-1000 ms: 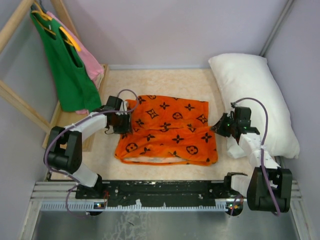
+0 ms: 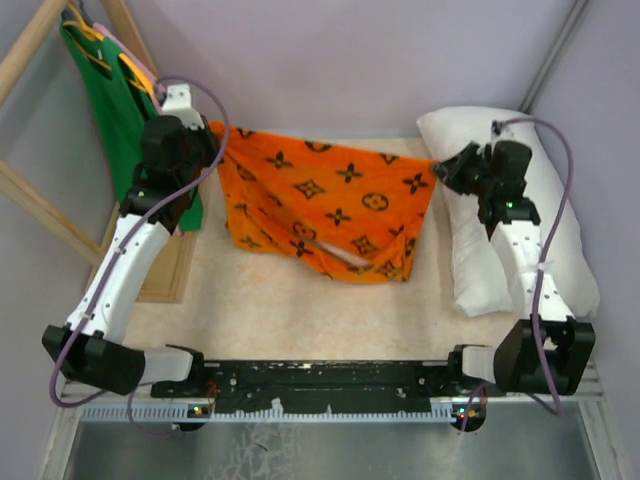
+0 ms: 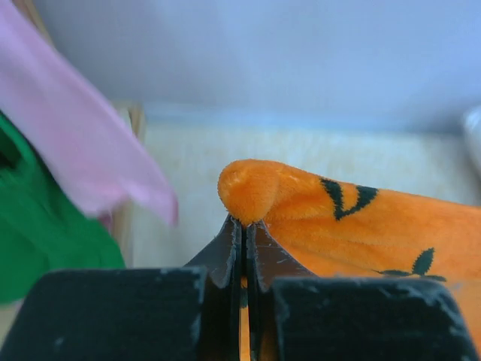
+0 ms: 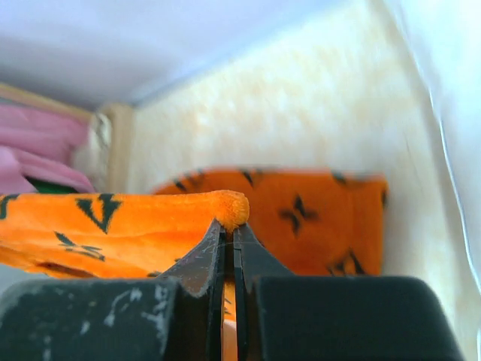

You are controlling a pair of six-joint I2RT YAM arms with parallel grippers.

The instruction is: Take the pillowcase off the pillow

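Note:
The orange pillowcase (image 2: 330, 195) with dark flower and diamond motifs hangs stretched between my two grippers, raised off the table, its lower part drooping toward the front. At its left corner, my left gripper (image 2: 210, 135) is shut on the cloth; the left wrist view shows a pinched orange fold (image 3: 252, 192) above the closed fingertips. My right gripper (image 2: 440, 170) is shut on the right corner, with a similar fold (image 4: 229, 207) at its tips. The white pillow (image 2: 535, 210) lies bare at the right, apart from the pillowcase and partly covered by my right arm.
A green garment (image 2: 105, 110) and a pink one (image 3: 90, 143) hang from a wooden rack (image 2: 60, 215) on the left, close beside my left arm. Bare tabletop (image 2: 320, 325) lies in front of the cloth. Walls close off the back and right.
Both arms have risen and moved toward the back, lifting and stretching the cloth, whose rear part lay flat before. The pillow has not moved.

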